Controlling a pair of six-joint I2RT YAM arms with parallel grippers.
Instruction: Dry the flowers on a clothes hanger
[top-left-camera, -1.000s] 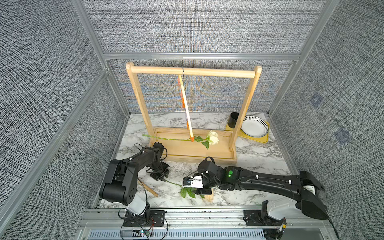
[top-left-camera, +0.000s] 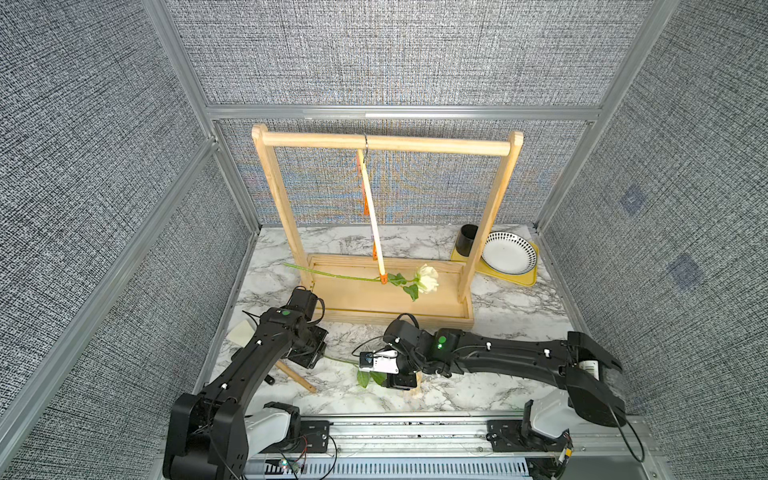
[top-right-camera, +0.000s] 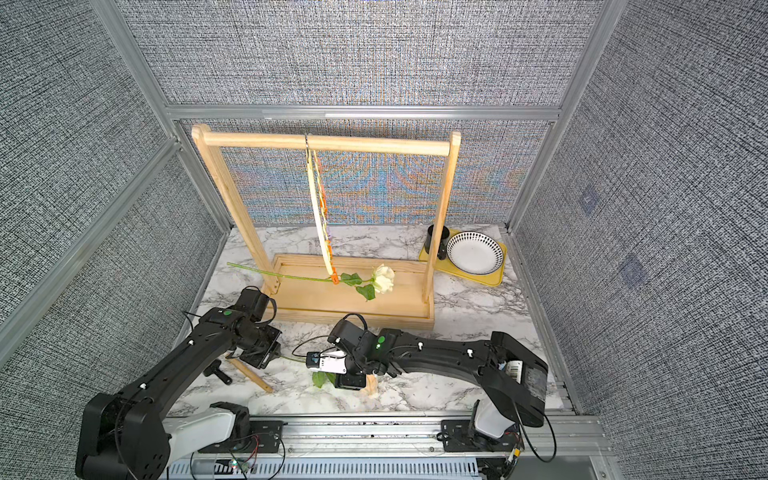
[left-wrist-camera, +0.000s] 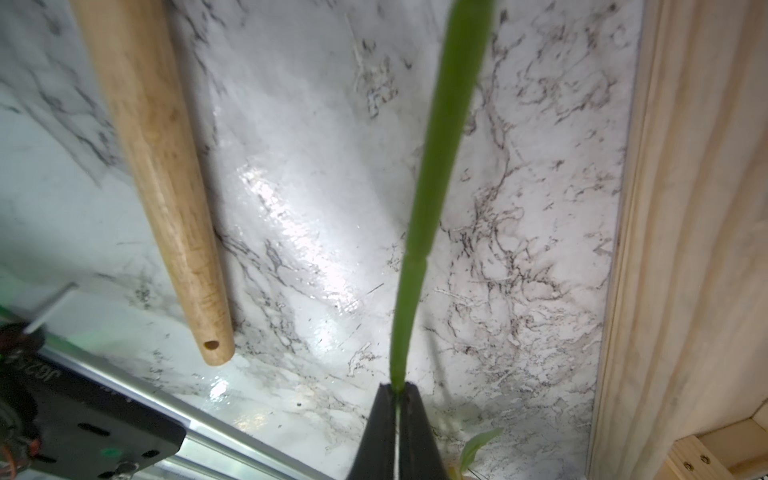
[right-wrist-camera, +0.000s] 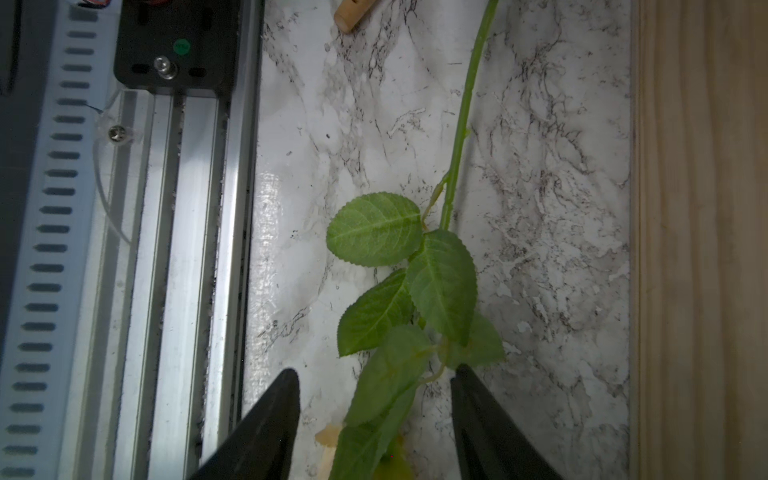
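A white rose hangs sideways from an orange clip at the low end of the pale hanger, its stem pointing left. A second flower lies low over the table, its green stem pinched at the tips of my shut left gripper. Its leaves show in the right wrist view. My right gripper is part open, with fingers on either side of the lower leaves and gripping nothing. The pale peach bloom is mostly hidden behind leaves and cut off by the frame.
The wooden rack stands on its tray base behind both grippers. A wooden handle lies beside the left gripper. At back right are a black cup and a patterned plate on a yellow tray.
My left gripper has shifted left, its forearm swinging outward, with the stem still at its tips. My right arm has moved slightly left, over the leaves. The hanging rose looks unchanged.
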